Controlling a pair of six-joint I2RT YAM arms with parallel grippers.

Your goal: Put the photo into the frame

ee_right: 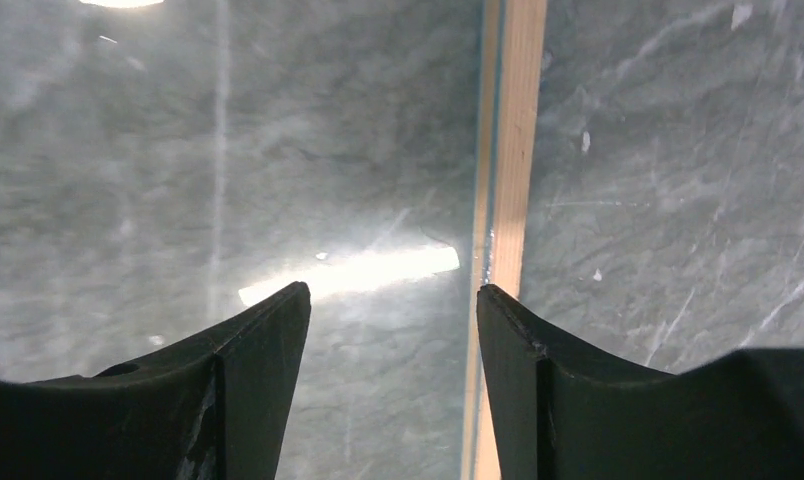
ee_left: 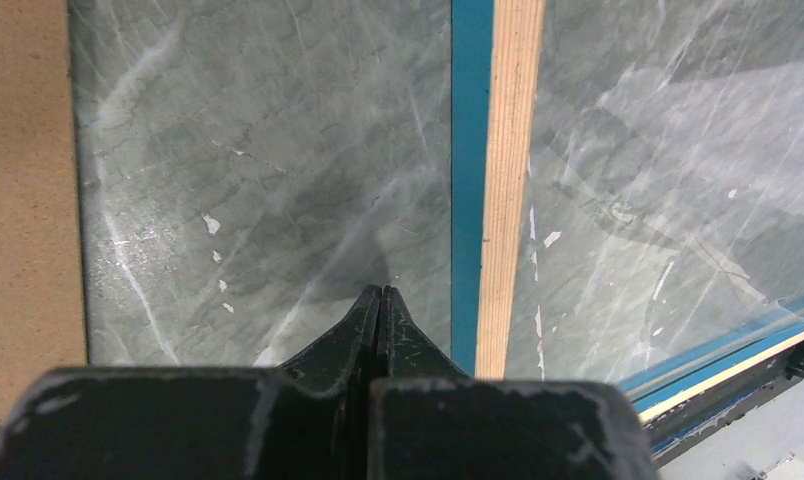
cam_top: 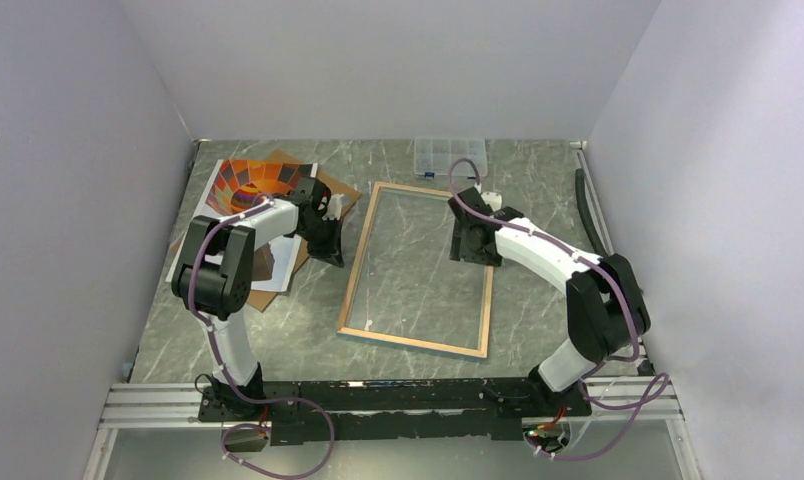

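The photo [cam_top: 246, 182], a bright hot-air-balloon print, lies at the left, partly hidden by my left arm. Under it is a brown backing board [cam_top: 346, 188], whose edge shows as a brown strip [ee_left: 28, 180] in the left wrist view. A wooden frame [cam_top: 354, 268] with blue sides lies mid-table, the grey surface showing through it. My left gripper points down between board and frame, fingertips together, nothing visible between them. Over the frame's right side, my right gripper has its fingers well apart. Nothing shows clearly held there; bright glare crosses the gap.
A clear compartment box [cam_top: 450, 157] stands behind the frame, near the back edge. A dark tube [cam_top: 592, 212] runs along the right edge. Open table lies right of the frame and in front of the backing board.
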